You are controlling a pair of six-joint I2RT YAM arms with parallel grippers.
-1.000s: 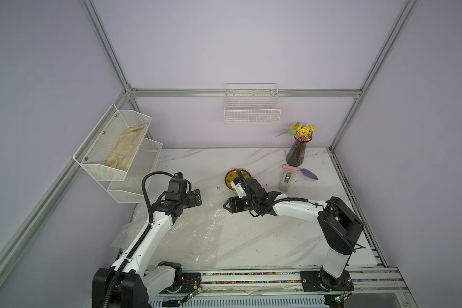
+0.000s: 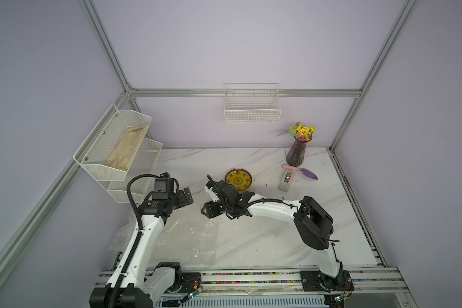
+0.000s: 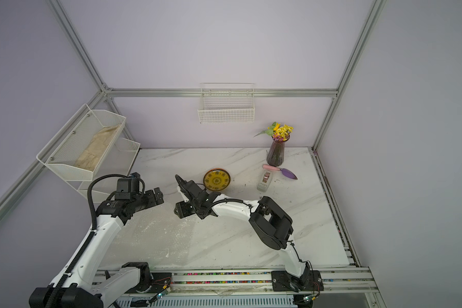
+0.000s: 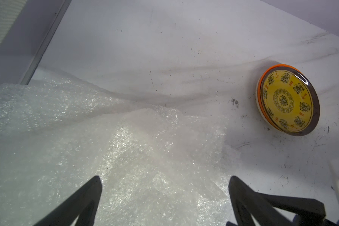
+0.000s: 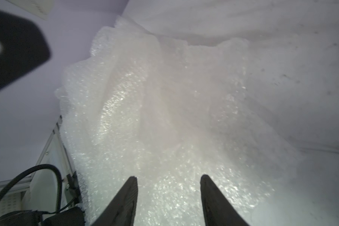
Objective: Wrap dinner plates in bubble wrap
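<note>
Bubble wrap (image 4: 139, 162) lies spread over the left front of the table, crumpled toward its left edge. Beyond its right edge, a yellow patterned plate (image 4: 286, 99) with a dark rim sits on an orange-rimmed one. Above the wrap my left gripper stands open, nothing between its fingers. My right gripper reaches in from the right, in front of the plates and over the wrap's right side in the top left view. Its fingers (image 5: 211, 195) are apart, with only the sheet showing beyond them.
At the back right stand a flower vase (image 2: 296, 152), a clear tape dispenser (image 2: 286, 181) and a purple-bladed tool (image 2: 308, 174). White wire shelves (image 2: 120, 146) border the left side. The table's right front is bare.
Over the second, the left arm has shifted slightly left. My right gripper moved left, uncovering the plates.
</note>
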